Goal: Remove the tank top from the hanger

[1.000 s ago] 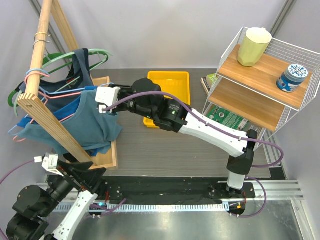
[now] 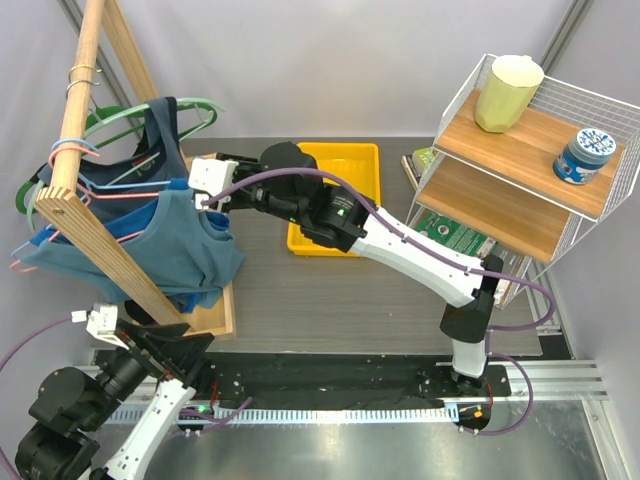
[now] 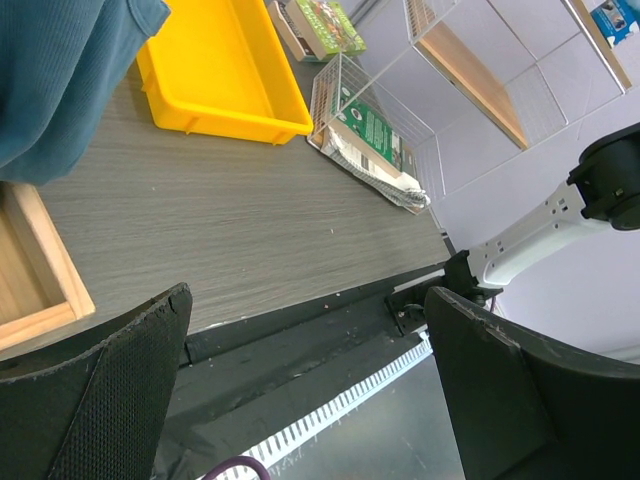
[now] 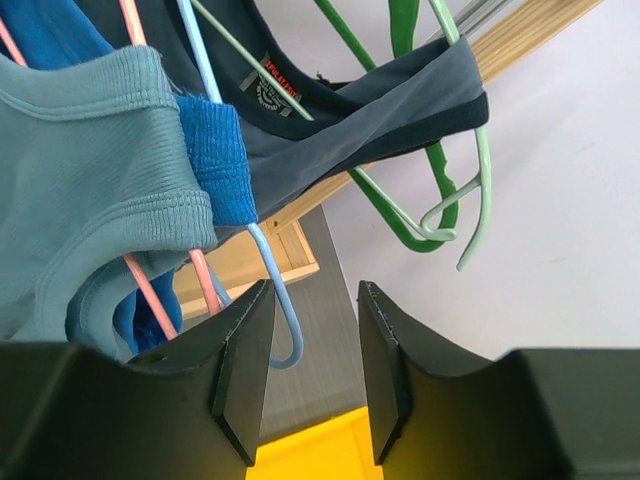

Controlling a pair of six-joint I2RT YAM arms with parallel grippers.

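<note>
On the wooden rack hang a teal tank top (image 2: 190, 240), a blue one (image 4: 222, 165) and a dark navy one (image 4: 395, 112). A light blue hanger (image 4: 273, 268) carries the blue strap; pink hanger arms (image 4: 205, 280) pass through the teal top. My right gripper is open at the garments' side. In the right wrist view the blue hanger's curved end shows in the gap between its fingers, beside the left one. Whether it touches is unclear. My left gripper stands open and empty in front of the rack, below the teal top.
A yellow bin (image 2: 360, 170) sits on the grey table behind my right arm. At the right stands a wire shelf (image 2: 570, 150) with a yellow cup (image 2: 508, 95) and a blue jar (image 2: 583, 158). Green hangers (image 4: 430, 205) stick out by the navy top. The middle of the table is clear.
My right arm has shifted slightly up and left in the top view, toward the rack. The blue and pink hangers moved a little. My left arm is almost still.
</note>
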